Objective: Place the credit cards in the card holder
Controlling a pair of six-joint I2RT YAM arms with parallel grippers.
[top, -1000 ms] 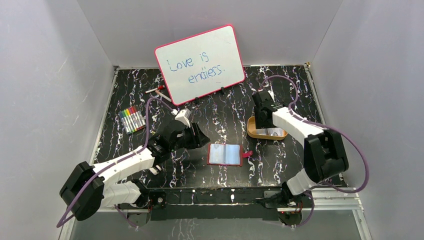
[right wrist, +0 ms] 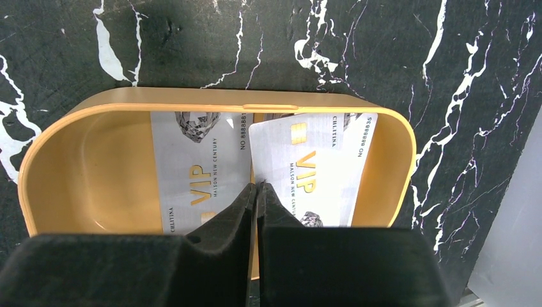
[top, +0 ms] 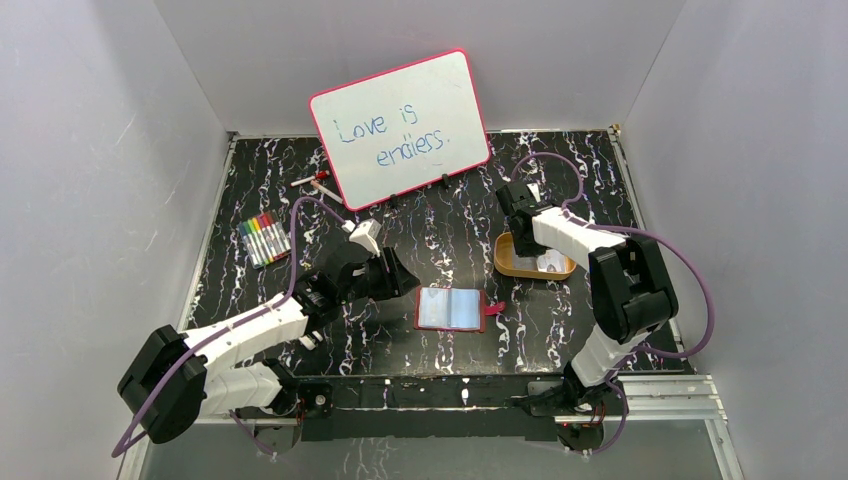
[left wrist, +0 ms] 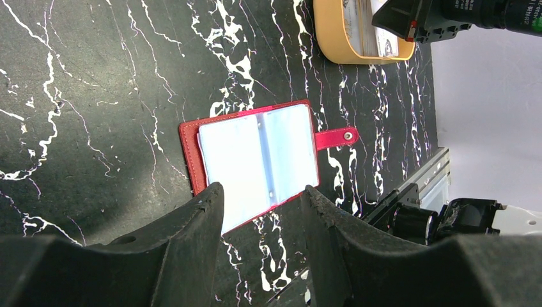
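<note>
The red card holder (top: 432,310) lies opened flat on the table, its clear sleeves (left wrist: 236,160) facing up and its snap strap (left wrist: 335,137) pointing right. Above its left side, my left gripper is open and empty. White VIP credit cards lie in a tan tray (top: 537,276): a left card (right wrist: 185,166) and, on the right, a tilted card (right wrist: 268,147) on top of others. My right gripper reaches into the tray with its fingertips together at the tilted card's left edge. Whether that edge is between them cannot be seen.
A whiteboard (top: 400,130) with writing stands at the back. Colored markers (top: 264,238) lie at the left, and loose pens (top: 310,179) beside the board. Bare table (top: 440,240) separates the tray from the board.
Since one second ago, my right gripper has shifted down and slightly back, into the tray. The left arm stays put.
</note>
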